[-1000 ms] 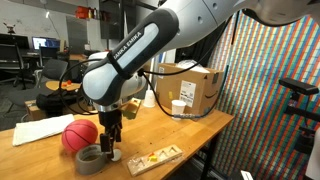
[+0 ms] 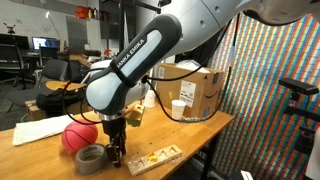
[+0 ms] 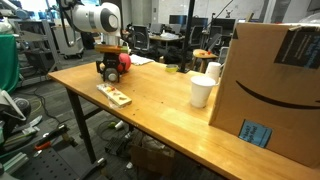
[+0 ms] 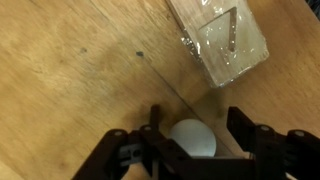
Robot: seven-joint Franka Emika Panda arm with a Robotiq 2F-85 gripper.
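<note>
A small white round-topped object (image 4: pixel 193 138) stands on the table at the bottom of the wrist view. My gripper is around it, with a dark finger (image 4: pixel 240 127) to its right and another to its left. The fingers stand apart, and a gap shows beside the object. In exterior view 1 the gripper (image 2: pixel 116 160) is low at the tabletop, right next to a grey tape roll (image 2: pixel 91 159), and the white object is mostly hidden behind the fingers. A pale wooden tray (image 4: pixel 228 40) with a triangular shape lies ahead of the gripper.
A red ball (image 2: pixel 79 135) rests behind the tape roll. White cups (image 3: pixel 201 92) and a large cardboard box (image 3: pixel 265 95) occupy the table's other end. The wooden tray (image 3: pixel 114 95) lies near the table edge. Mid-table is largely bare.
The gripper has come down toward the tabletop beside the tape roll. The white object, visible below the fingers a second ago, is now mostly covered by them. Ball, roll and tray look unmoved.
</note>
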